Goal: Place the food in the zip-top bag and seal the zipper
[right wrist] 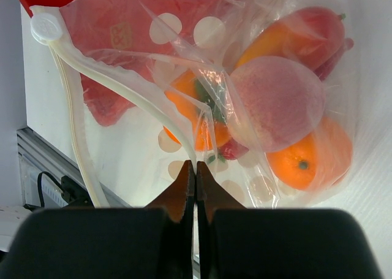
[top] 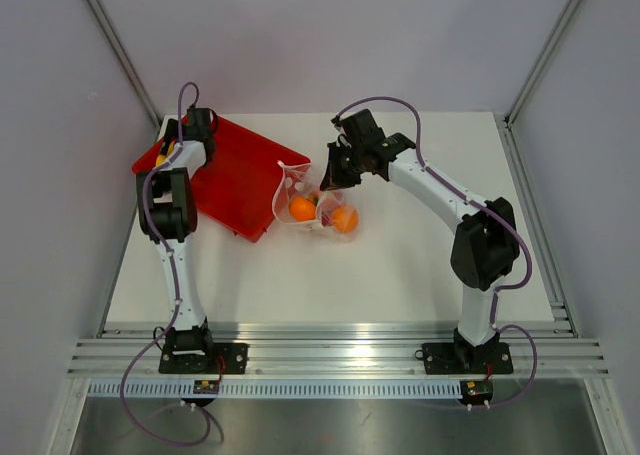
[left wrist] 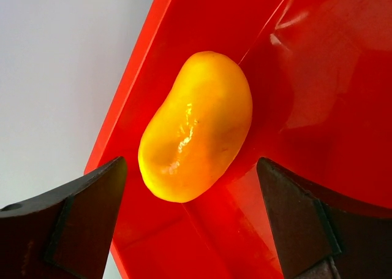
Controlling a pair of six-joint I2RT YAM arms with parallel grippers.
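Note:
A yellow mango-like fruit (left wrist: 195, 126) lies in the red tray (top: 240, 185) at its left end, partly hidden by the arm in the top view. My left gripper hangs over it, open, the fruit just beyond and between its fingertips. The zip top bag (right wrist: 153, 27) holds several pieces of food, among them a pink round fruit (right wrist: 275, 101) and an orange (right wrist: 298, 162). My right gripper is shut at the bag's pale zipper edge (right wrist: 135, 95); how much of that edge is between its fingers is hard to tell.
The red tray sits at the back left, beside the bag. The white table is clear on the right and along the front. Side walls and rails border the table.

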